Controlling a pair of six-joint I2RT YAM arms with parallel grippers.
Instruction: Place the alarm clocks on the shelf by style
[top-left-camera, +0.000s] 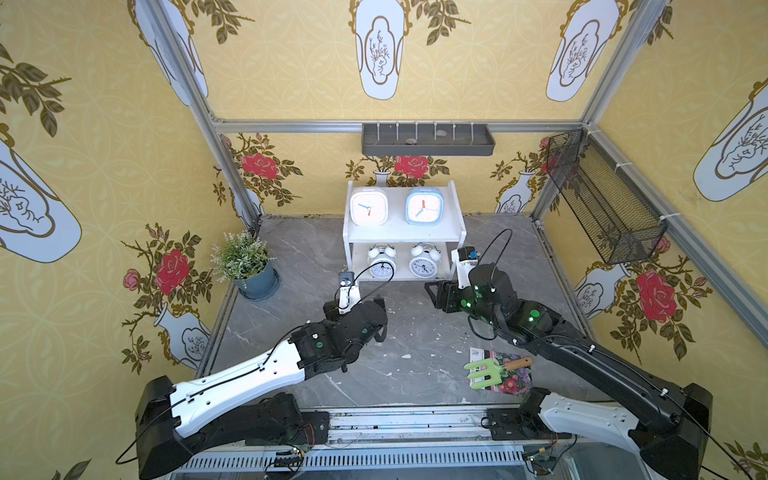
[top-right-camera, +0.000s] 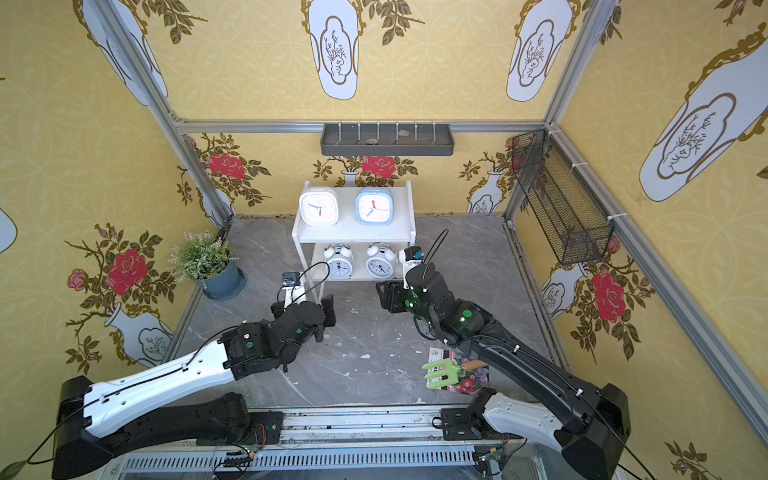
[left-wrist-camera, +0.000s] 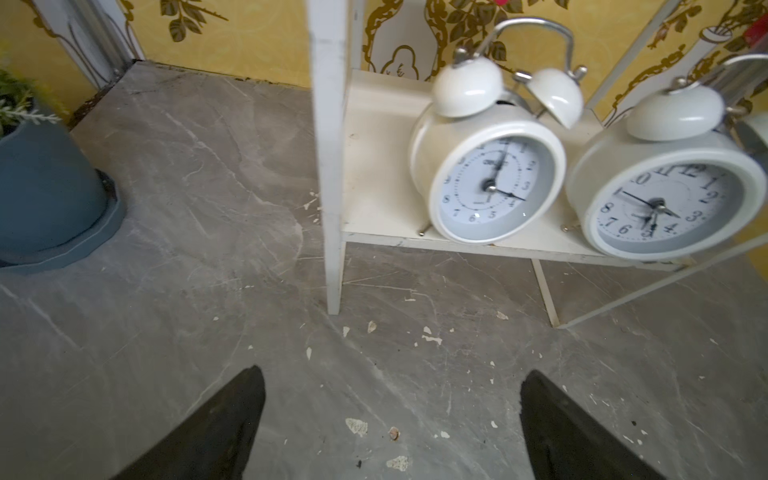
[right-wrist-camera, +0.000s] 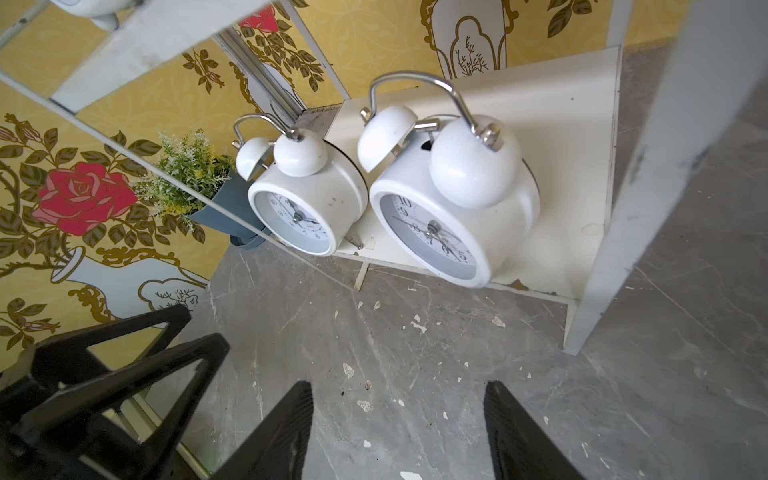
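Two square clocks, one white (top-left-camera: 369, 207) and one with a blue rim (top-left-camera: 425, 206), stand on the upper board of the white shelf (top-left-camera: 404, 233). Below them, on the lower board, are two white twin-bell clocks: the left one (left-wrist-camera: 493, 176) and the right one (right-wrist-camera: 456, 204), side by side and upright with faces to the front. My left gripper is open in front of the shelf's left post, bare table between its fingers. Before the shelf's right side stands my right gripper, its fingers apart and nothing between them.
A potted plant (top-left-camera: 254, 272) stands left of the shelf. A green fork with a wooden handle (top-left-camera: 496, 371) lies on a printed packet at the front right. A mesh basket (top-left-camera: 608, 200) hangs on the right wall. The table's middle is clear.
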